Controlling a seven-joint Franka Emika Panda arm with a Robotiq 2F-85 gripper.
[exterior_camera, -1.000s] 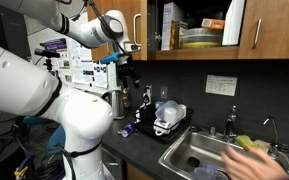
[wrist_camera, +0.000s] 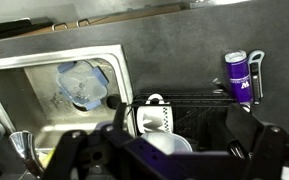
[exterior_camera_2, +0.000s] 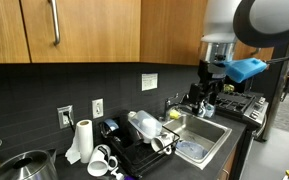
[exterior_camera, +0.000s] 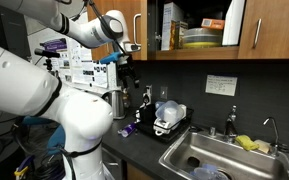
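Observation:
My gripper hangs high above the counter, pointing down. In the wrist view its dark fingers stand apart, with nothing seen held between them. Below it are a white mug (wrist_camera: 155, 118) and a white bowl (wrist_camera: 166, 143) by the black dish rack (wrist_camera: 180, 100). A purple cylindrical item (wrist_camera: 239, 78) lies on the counter beside a grey tool (wrist_camera: 256, 72). In the sink (wrist_camera: 29, 88) rests a clear plastic container (wrist_camera: 82, 84). Exterior view 1 shows the gripper (exterior_camera: 126, 82) left of the dish rack, well above the counter.
Wooden cupboards (exterior_camera: 269, 28) hang over the back of the counter, with an open shelf holding a large round pot or tin (exterior_camera: 204, 34). A faucet (exterior_camera: 231, 121) and a yellow cloth (exterior_camera: 247, 142) are behind the sink. The counter's front strip (exterior_camera: 144, 151) is mostly bare.
A person's hand over the sink's right side one second ago has gone from view. The arm and the objects look unmoved.

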